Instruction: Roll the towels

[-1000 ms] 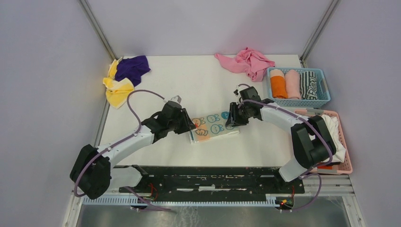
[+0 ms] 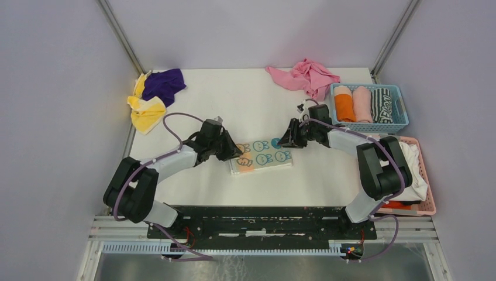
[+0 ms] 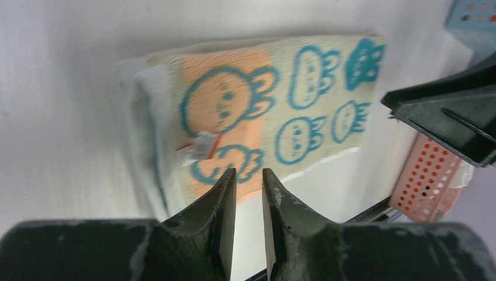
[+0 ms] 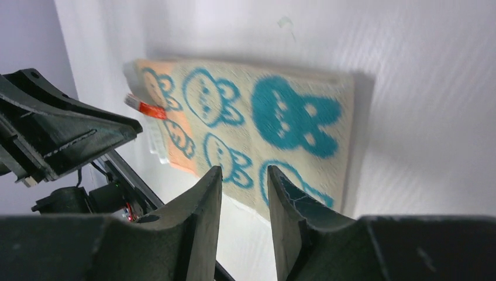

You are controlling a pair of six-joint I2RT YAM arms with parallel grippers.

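A folded beige towel with blue bunny faces and an orange end [image 2: 264, 157] lies flat in the middle of the table. Its small red-and-white tag [image 3: 203, 145] sticks up near the left end. At that left end is my left gripper, fingers part open with a narrow gap and no cloth between them. My right gripper is over the far right corner, by the solid blue bunny; its fingertips stand apart, also with nothing between. Whether either tip touches the cloth is hard to tell.
A blue basket [image 2: 399, 111] at back right holds rolled orange, pink and striped towels. Below it stands a pink basket [image 2: 430, 193] with white cloth. Loose pink [image 2: 307, 76], purple [image 2: 165, 85] and yellow [image 2: 146, 114] towels lie at the back. Table around the folded towel is clear.
The towel has shifted slightly left. The left gripper moved away a little; the right one moved away too.
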